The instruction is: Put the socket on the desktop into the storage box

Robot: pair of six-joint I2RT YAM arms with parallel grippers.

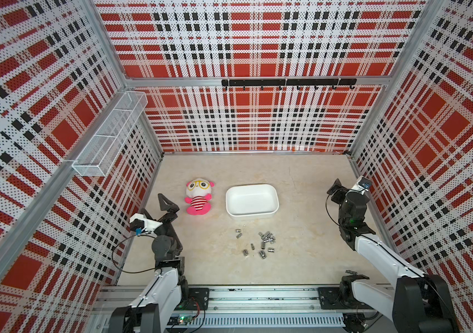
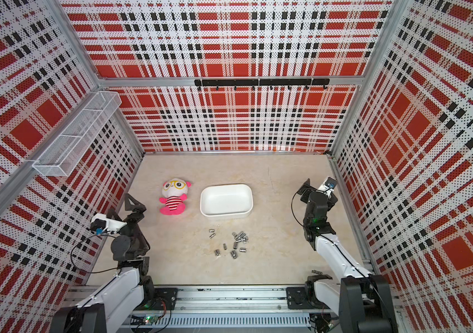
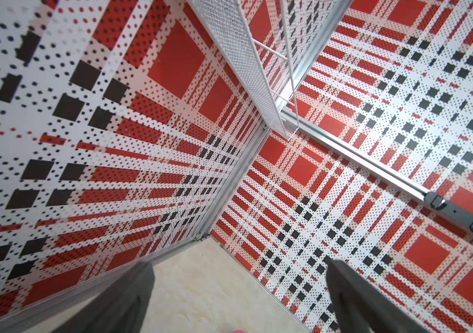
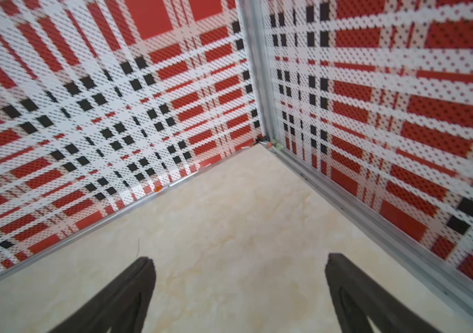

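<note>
Several silver metal sockets point(image 1: 263, 254) lie loose on the desktop in front of a white rectangular box point(image 1: 252, 201), which stands empty in the middle. My left gripper is raised at the desk's left side, left of the box, open with nothing between its fingers, pointing toward the back left corner. My right gripper is raised at the right side, well right of the box, also open and empty, facing the back right corner.
A pink and white plush toy point(image 2: 173, 202) lies left of the box. A white wire basket point(image 1: 108, 136) hangs on the left wall, and a black hook rail point(image 1: 253, 82) runs along the back. The desktop right of the box is clear.
</note>
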